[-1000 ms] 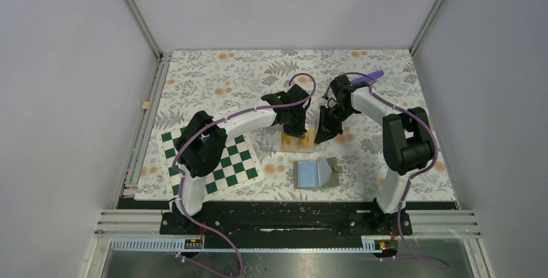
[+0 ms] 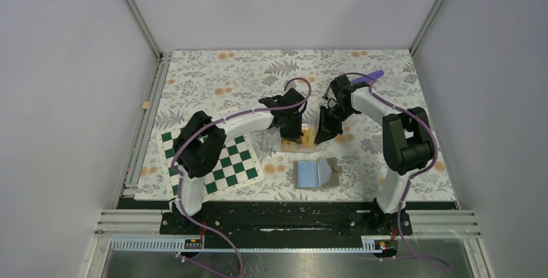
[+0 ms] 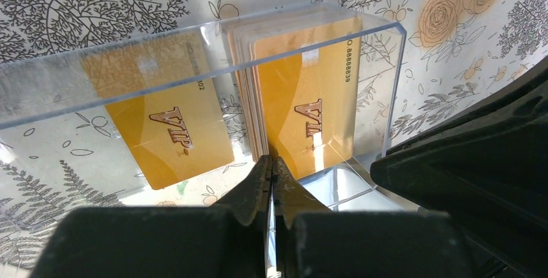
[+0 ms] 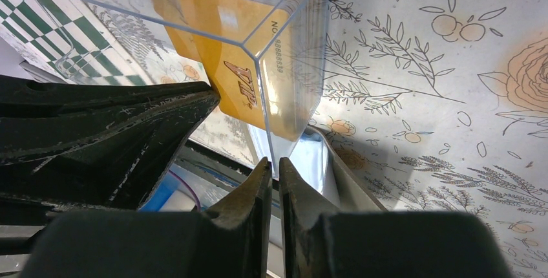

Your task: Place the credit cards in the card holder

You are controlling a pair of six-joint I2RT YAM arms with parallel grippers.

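A clear box (image 3: 381,35) holds two groups of orange VIP cards: a stack (image 3: 316,103) on the right and the left card (image 3: 174,132) on its own side. My left gripper is shut with nothing between its fingertips, which rest against the lower left edge of the stack; the cards lie outside them. At the box's corner, my right gripper is closed on the clear wall. The card holder (image 2: 309,174), blue and grey, lies open on the table in front of the box.
A green-and-white checkered board (image 2: 226,171) lies to the left. A purple object (image 2: 368,77) sits at the back right. Both arms crowd close together over the box. Patterned table (image 2: 226,71) is otherwise clear at the back.
My left gripper moved to the edge of the stack and closed there without catching a card. The right gripper and the box have stayed put.
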